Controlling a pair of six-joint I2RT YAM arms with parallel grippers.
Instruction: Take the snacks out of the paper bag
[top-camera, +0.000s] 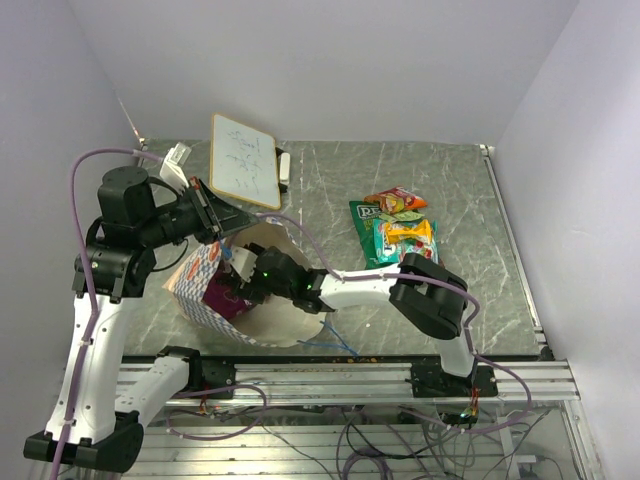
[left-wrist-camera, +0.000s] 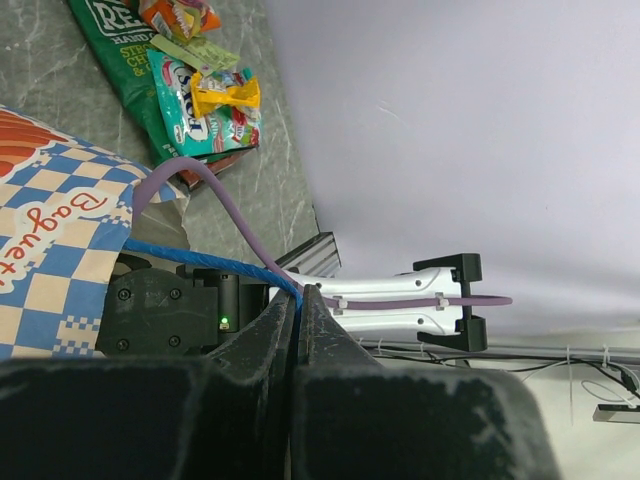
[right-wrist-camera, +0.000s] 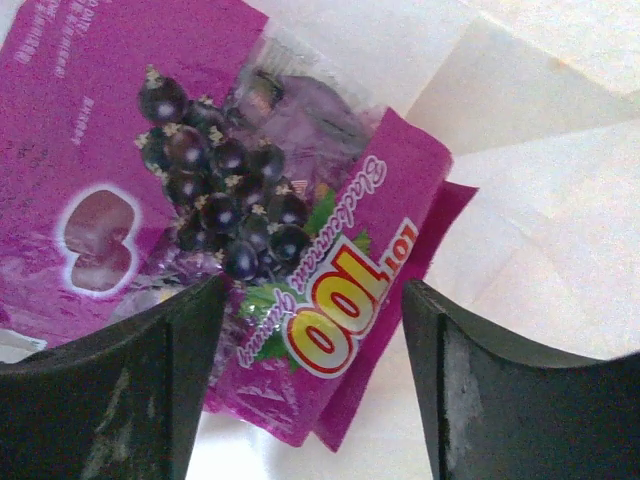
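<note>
The checked paper bag (top-camera: 200, 300) lies on its side at the table's front left. My left gripper is shut on its blue cord handle (left-wrist-camera: 215, 262) above it. My right gripper reaches inside the bag, its fingers part open on either side of a purple blackcurrant snack pack (right-wrist-camera: 340, 290). Outside, at the right, lies a pile of snacks (top-camera: 395, 245): green, orange, teal and yellow packs.
A whiteboard (top-camera: 245, 160) lies at the back left. The back middle and back right of the grey table (top-camera: 325, 175) are clear. Walls close in the sides and back.
</note>
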